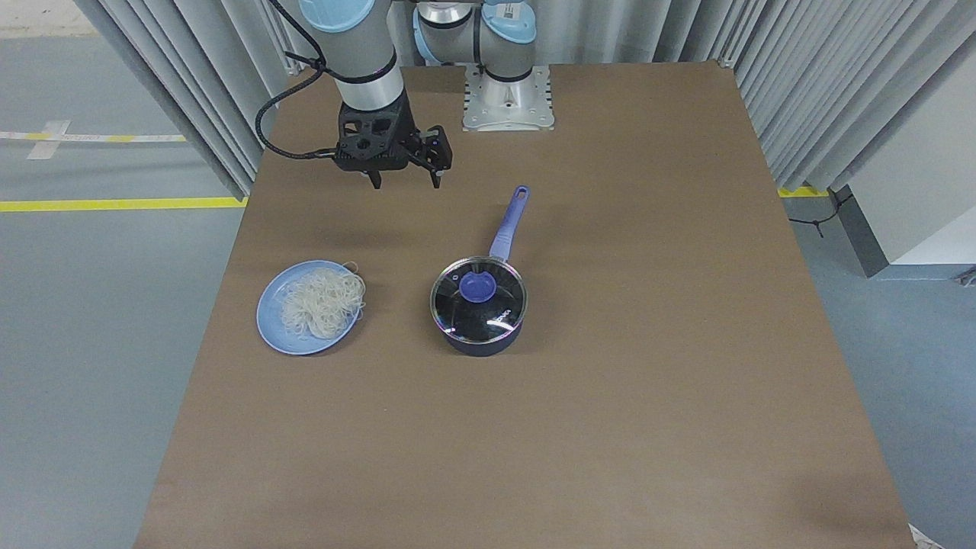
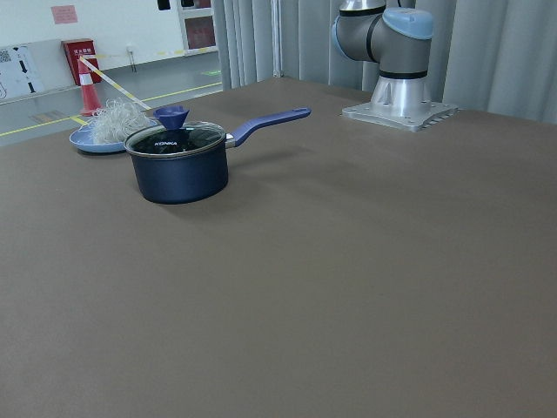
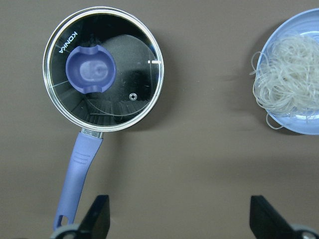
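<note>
A dark blue saucepan (image 1: 476, 320) with a glass lid, blue knob and long blue handle (image 1: 508, 219) stands mid-table, the handle toward the robot's base. Left of it in the front view, a blue plate (image 1: 274, 325) holds a loose heap of white noodles (image 1: 320, 302), some strands over the rim. My gripper (image 1: 405, 181) is open above the back left of the table, behind both things. In the wrist view its two fingers (image 3: 97, 219) stand wide apart with nothing between them, near the handle's end from that angle.
The table (image 1: 640, 412) is otherwise bare, with wide free room right and in front. The robot's base plate (image 1: 508, 117) sits at the back edge, with grey curtains behind it.
</note>
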